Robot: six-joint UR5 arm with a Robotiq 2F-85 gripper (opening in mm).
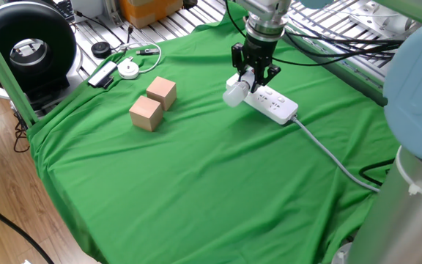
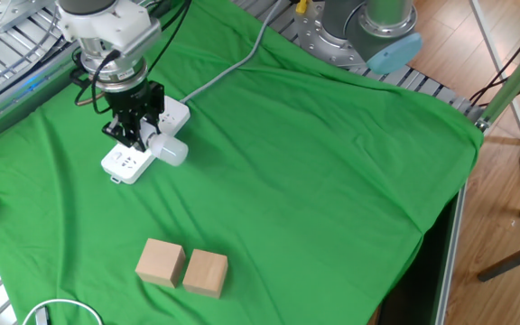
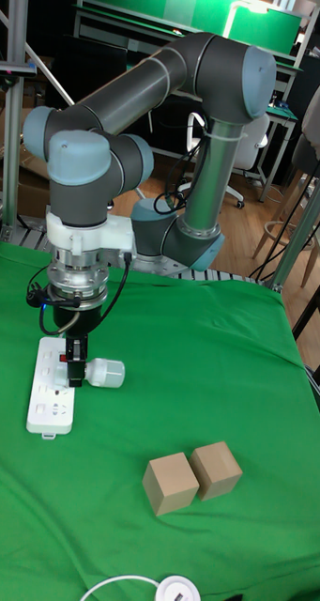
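A small white bottle-like piece with a translucent rounded end [image 1: 235, 94] lies sideways in my gripper [image 1: 249, 79], which is shut on it. In view 2 its pale end [image 2: 170, 151] points away from the dark fingers, toward the open cloth. View 3 shows the same end [image 3: 105, 373] sticking out to the right of my gripper [image 3: 77, 374]. Directly beneath or behind the gripper is a white power strip [image 1: 278, 109], its sockets facing up. Whether the held piece touches the strip cannot be told, since the fingers hide its inner end.
Two wooden cubes [image 1: 146, 114] [image 2: 206, 273] stand close together on the green cloth [image 1: 196, 191]. A grey cord [image 1: 335, 158] runs from the strip toward the arm's base. A white charger puck [image 1: 128, 69] with cable lies near the cloth's edge. Much of the cloth is bare.
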